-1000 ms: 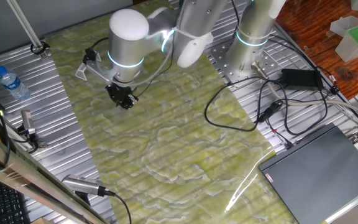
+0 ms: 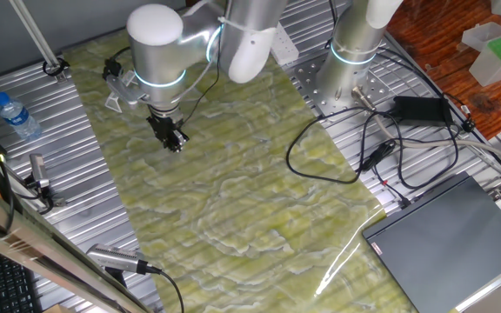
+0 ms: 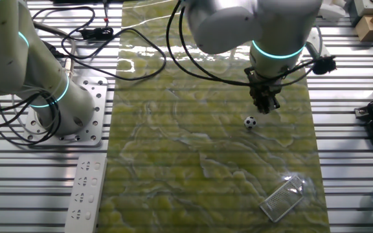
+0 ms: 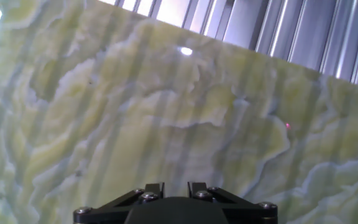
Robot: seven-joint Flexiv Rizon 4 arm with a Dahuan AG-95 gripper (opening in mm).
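Observation:
My gripper shows at the bottom of the wrist view, its two black fingertips apart, with only the marbled mat visible between them. In exterior view 2 the gripper [image 3: 268, 109] hangs over the mat, tilted. A small black-and-white ball [image 3: 250, 122] appears just beside and below it in that picture; how far apart in height they are, I cannot tell. A flat grater [image 3: 282, 199] with a clear handle end lies on the mat in the same view. From exterior view 1 the gripper [image 2: 174, 144] is seen above the upper left of the mat; neither ball nor grater is distinguishable there.
A power strip [image 3: 86, 194] lies beside the mat. Loose black cable [image 2: 298, 165] loops over the mat's edge, near a dark laptop [image 2: 459, 239]. A water bottle [image 2: 17, 117] and a camera [image 2: 116, 258] are on the left. Most of the mat [image 2: 242, 209] is bare.
In exterior view 1 the wrist and upper arm have swung left and slightly up, changing the wrist's tilt. The gripper's fingertips have shifted only slightly.

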